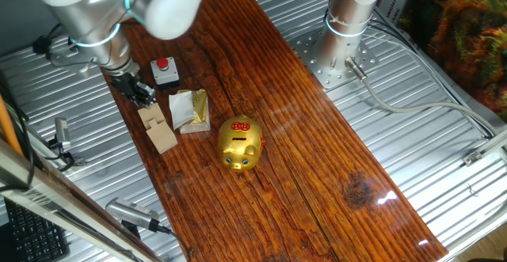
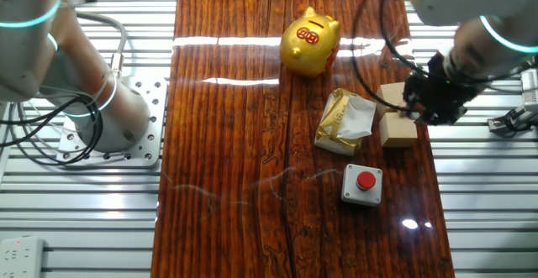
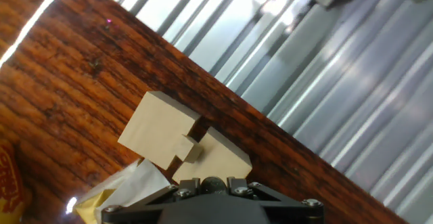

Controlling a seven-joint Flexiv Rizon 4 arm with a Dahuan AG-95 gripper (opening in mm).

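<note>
My gripper (image 1: 144, 99) hangs over the table's edge, close to the far end of a pair of beige blocks (image 1: 163, 138). In the wrist view the two blocks (image 3: 159, 128) lie side by side, with a small beige piece (image 3: 189, 148) bridging the gap between them. The dark gripper fills the bottom of that view and overlaps the nearer block's lower edge. In exterior view 2 the gripper (image 2: 414, 102) partly covers the blocks (image 2: 398, 130). How far its fingers stand apart cannot be made out, nor whether it touches a block.
Beside the blocks lies a gold-and-white packet (image 1: 190, 110). A red-button box (image 1: 165, 72) and a golden piggy bank (image 1: 240, 143) also stand on the wooden table (image 1: 317, 167). Bare wood stretches beyond the bank. Ridged metal (image 3: 304, 61) borders the blocks' side.
</note>
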